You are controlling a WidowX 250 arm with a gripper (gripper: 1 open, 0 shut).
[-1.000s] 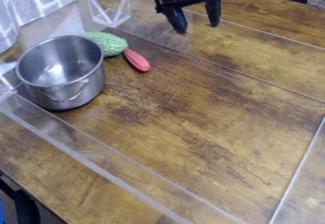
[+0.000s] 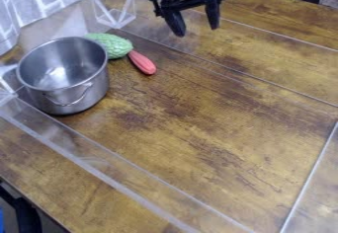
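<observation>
My black gripper (image 2: 193, 20) hangs at the top centre of the view, over the bare wooden table, its two fingers apart with nothing seen between them. Below it to the left lie a red elongated object (image 2: 142, 63) and a green bumpy object (image 2: 113, 44), apart from the gripper. A steel pot (image 2: 63, 77) sits at the left, beside the green object.
The wooden table (image 2: 211, 138) is clear across the middle and right. Clear plastic edging crosses it near the back, left and right. A pale padded wall stands at the top left, a dark edge at the back right.
My gripper has shifted a little to the left over the last second. The pot and the two objects beside it have not moved.
</observation>
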